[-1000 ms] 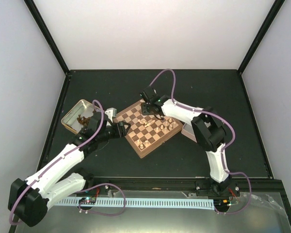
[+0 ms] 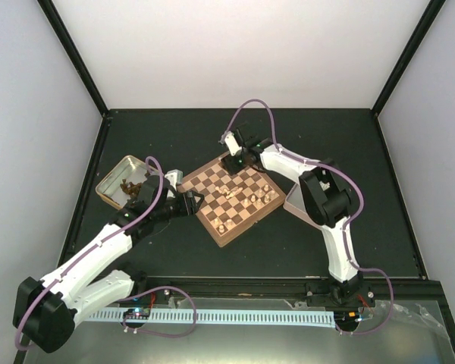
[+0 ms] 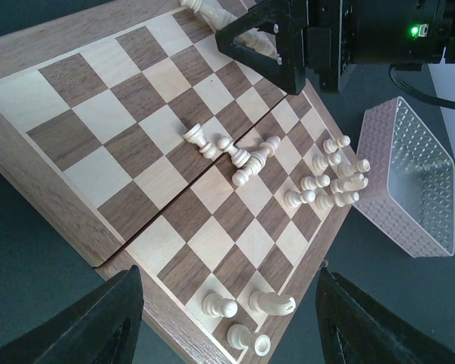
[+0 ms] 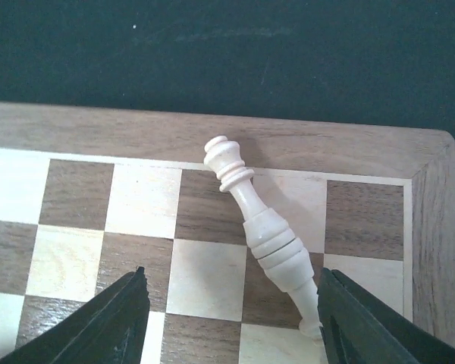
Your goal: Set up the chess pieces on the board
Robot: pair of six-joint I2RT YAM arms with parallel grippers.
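The wooden chessboard holds white pieces. Several stand along its right side and near corner; others lie tipped in the middle, including a fallen pawn. My right gripper hangs open low over the far corner; beneath it a long white piece, or pieces end to end, lies diagonally, not gripped, its lower end between the fingertips' level and the frame's right side. My left gripper is open above the board's left edge, nothing between its fingers.
A metal tray with dark pieces sits left of the board. An empty pale basket stands to its right. Dark table surrounds them.
My right arm moved slightly back over the far corner. The left arm has not moved.
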